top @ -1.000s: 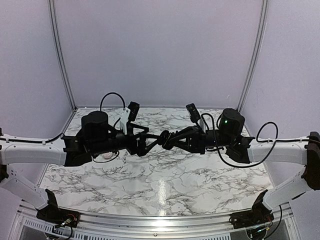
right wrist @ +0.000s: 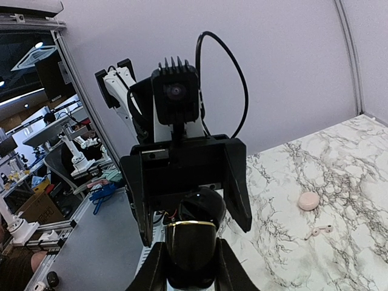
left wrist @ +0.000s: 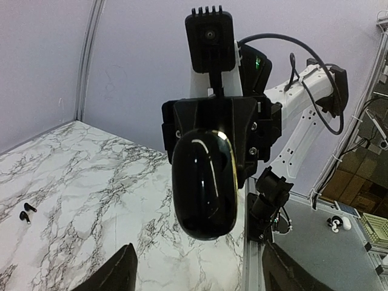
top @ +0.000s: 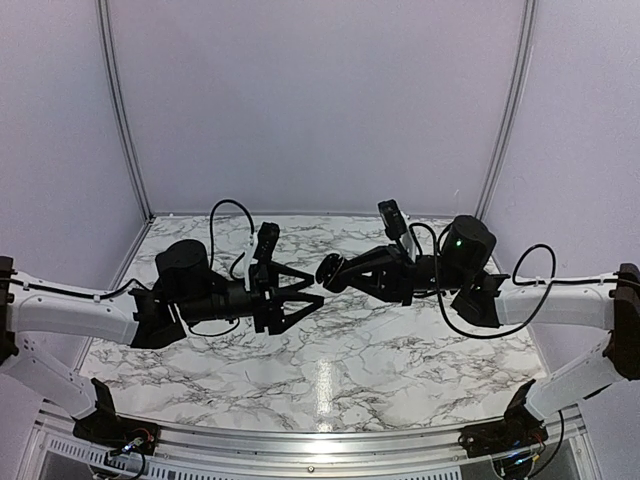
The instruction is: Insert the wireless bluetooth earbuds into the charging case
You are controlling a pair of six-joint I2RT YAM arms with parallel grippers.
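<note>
A glossy black charging case [left wrist: 204, 185] with a gold seam is gripped by my right gripper. In the right wrist view its rounded part [right wrist: 202, 207] rises beyond the seam; I cannot tell how far the lid is open. Facing the case from the left, my left gripper [top: 313, 288] stands open, with nothing between its fingers and the case just past their tips. Two black earbuds [left wrist: 27, 212] lie on the table in the left wrist view. Another pale pair [right wrist: 319, 231] shows in the right wrist view. The inside of the case is hidden.
Near the pale earbuds a round pink case [right wrist: 308, 200] rests on the marble table [top: 330, 380]. Both grippers are held above the table, whose front half is clear. Walls [top: 320, 100] enclose the back and sides.
The left gripper has drawn back a little from the case. The right gripper has barely moved, still holding the case, which looks slightly turned.
</note>
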